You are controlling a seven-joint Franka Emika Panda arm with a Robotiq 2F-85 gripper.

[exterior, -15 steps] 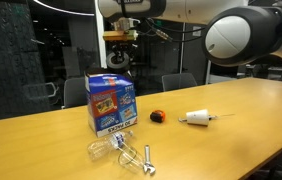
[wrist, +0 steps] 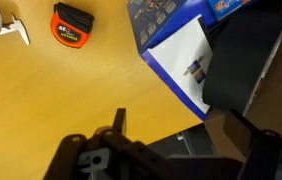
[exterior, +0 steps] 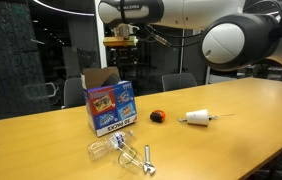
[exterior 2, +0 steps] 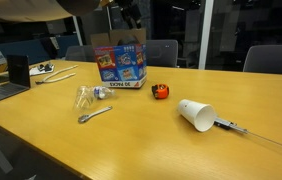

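A blue snack box (exterior: pixel 112 108) with colourful pictures stands on the table. Its top looks open, and a brown cardboard flap (exterior: pixel 98 78) sticks up at the far side. Seen from the wrist, the box has a pale panel (wrist: pixel 184 62) with a blue edge beside a dark area (wrist: pixel 239 62); what is inside cannot be made out. My gripper is open, its black fingers apart and nothing visibly held between them. In exterior view 1 it hangs above the box, clear of it.
Right of the box are a red-and-black tape measure (exterior: pixel 158 116) and a white cup (exterior: pixel 197 117) lying on its side with a thin tool beside it. In front lie a clear whisk-like item (exterior: pixel 112 146) and a wrench (exterior: pixel 148 160). The table's right half (exterior: pixel 246 105) is mostly free.
The brown flap now stands up at the far side of the box, where a blue top showed before. My gripper has shifted slightly above it. The other table objects have stayed put.
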